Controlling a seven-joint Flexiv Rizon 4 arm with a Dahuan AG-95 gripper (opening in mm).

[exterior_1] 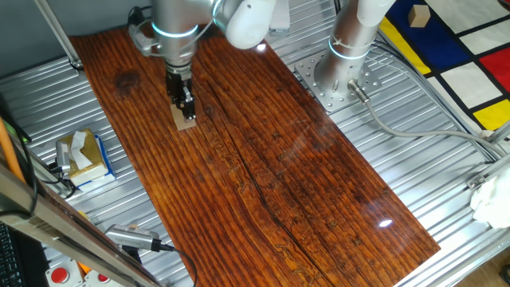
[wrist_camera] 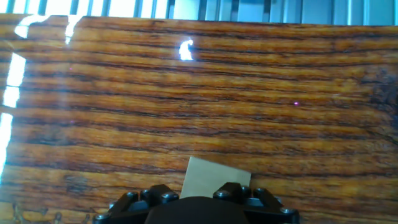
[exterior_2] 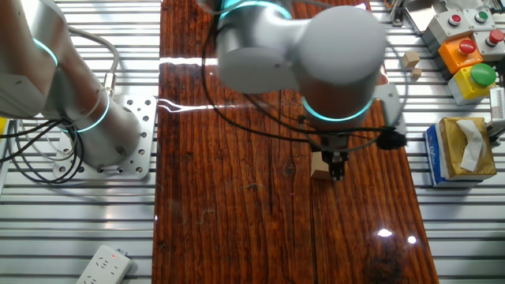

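A pale wooden block [exterior_1: 184, 122] rests on the dark wooden board [exterior_1: 263, 175], toward the board's far left part in exterior view 1. My gripper [exterior_1: 189, 116] points down right at it, its black fingertips overlapping the block in that view. From the other side, in exterior view 2, the block [exterior_2: 319, 166] shows just left of the gripper [exterior_2: 337, 169]. The wrist view has the block's flat pale face [wrist_camera: 211, 176] past the black fingers [wrist_camera: 163, 192], partly covered by them. Whether the fingers touch the block or how wide they stand, I cannot tell.
My own arm's base [exterior_1: 343, 76] stands beyond the board's right edge. Off the left side sits a tissue box [exterior_1: 84, 159]. Small wooden cubes [exterior_2: 411, 60] and button boxes [exterior_2: 460, 54] are at the top right of exterior view 2. Most of the board is bare.
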